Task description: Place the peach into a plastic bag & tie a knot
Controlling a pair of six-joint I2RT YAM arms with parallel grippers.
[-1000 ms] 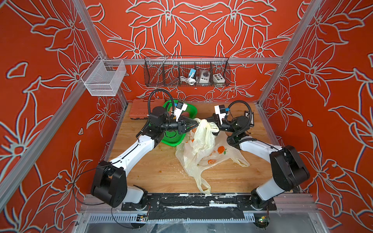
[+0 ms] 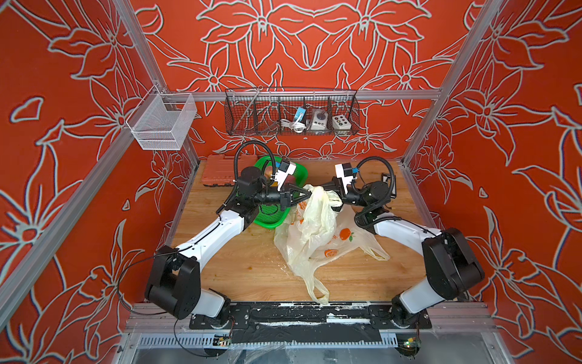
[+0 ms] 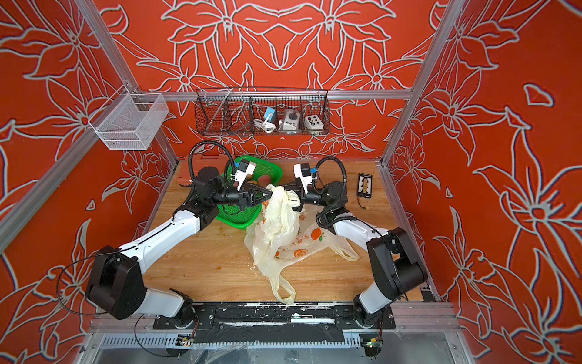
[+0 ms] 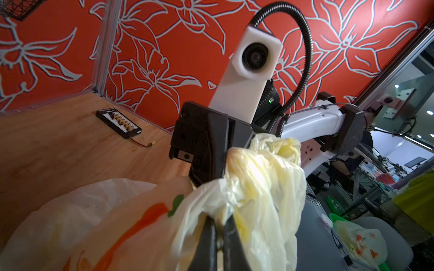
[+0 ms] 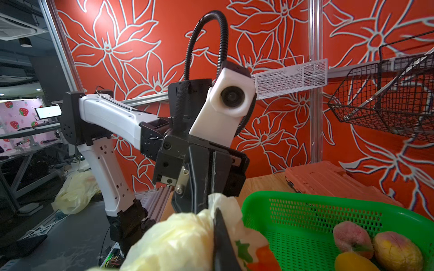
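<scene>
A cream plastic bag (image 2: pixel 318 219) with orange fruit prints is gathered and bunched between my two grippers; its lower part and handles spread over the table. In the left wrist view my left gripper is shut, with thin bag film at its fingertips. Opposite it, my right gripper is also shut, and bag film lies around both sides of its fingers. Whether film is pinched between those fingers cannot be seen. No peach shows inside the bunched bag. In the right wrist view, peaches (image 5: pixel 352 238) lie in the green basket (image 5: pixel 316 205).
A red case (image 2: pixel 221 170) lies at the back left, partly behind the left arm. A small black-and-white tray (image 3: pixel 364 185) sits at the back right. Wire baskets hang on the back wall. Bare table (image 2: pixel 230 267) shows at the front left.
My left gripper has moved slightly to the right, into the bunched bag. The right arm and the bag on the table look unchanged.
</scene>
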